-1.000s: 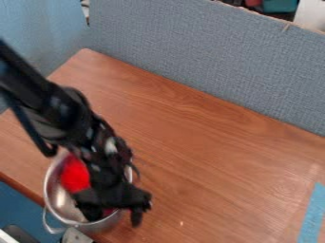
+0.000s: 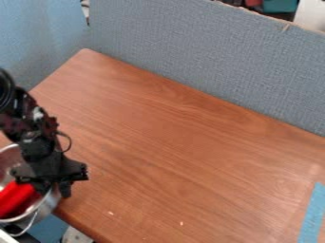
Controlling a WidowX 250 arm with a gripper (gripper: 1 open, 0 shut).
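At the lower left, my gripper [image 2: 61, 186] hangs over a metal pot [image 2: 45, 209], partly cut off by the frame's left edge and partly behind the gripper. A red object [image 2: 14, 197] lies in the pot, below and left of the fingertips. The fingers are dark and small in this view; I see nothing clearly between them, and whether they are shut is hard to tell.
The wooden table [image 2: 191, 152] is clear to the right. Blue-grey padded walls [image 2: 203, 57] border it at the back and left. A light blue strip [image 2: 313, 214] lies at the right edge.
My arm and gripper have moved left, and the pot with the red object in it has shifted left too, toward the frame's edge.
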